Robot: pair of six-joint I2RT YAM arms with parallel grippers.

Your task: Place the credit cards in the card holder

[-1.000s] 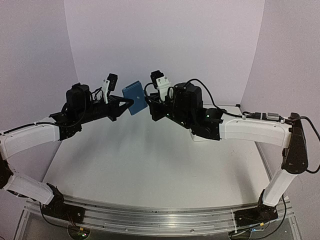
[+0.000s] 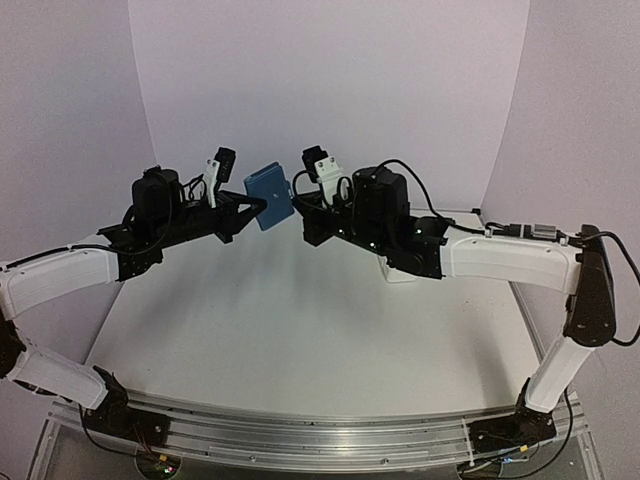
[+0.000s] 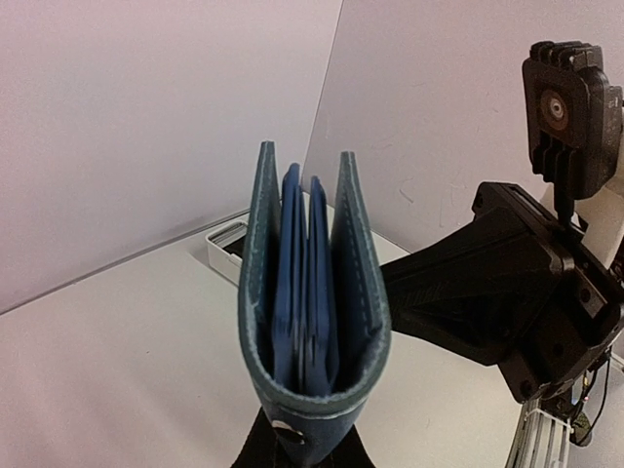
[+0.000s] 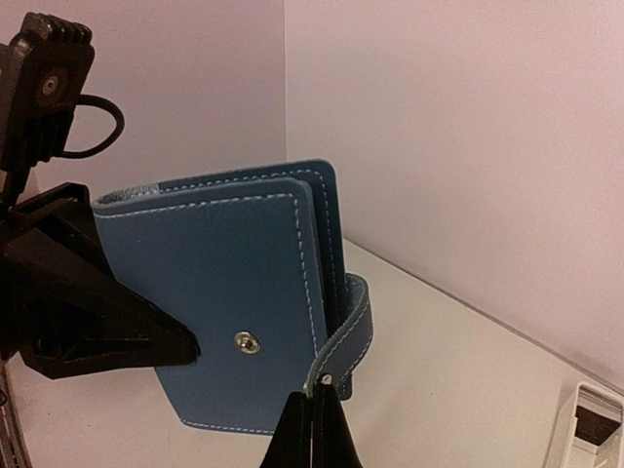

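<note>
A blue stitched card holder point(image 2: 268, 195) is held in the air, with my left gripper point(image 2: 255, 208) shut on it. In the left wrist view it stands upright, its card sleeves point(image 3: 297, 283) visible between the two covers. In the right wrist view its front point(image 4: 214, 273) shows a metal snap and a strap at the right edge. My right gripper is shut at that strap's lower end, its tips touching or just before it; whether the strap is between them I cannot tell. No separate credit cards can be clearly made out.
A white open box point(image 4: 575, 439) with something dark inside sits at the back right of the white table, largely behind my right arm in the top view. The rest of the table is clear, walled on three sides.
My right gripper has shifted slightly to the right beside the card holder. The left arm and card holder stay in place.
</note>
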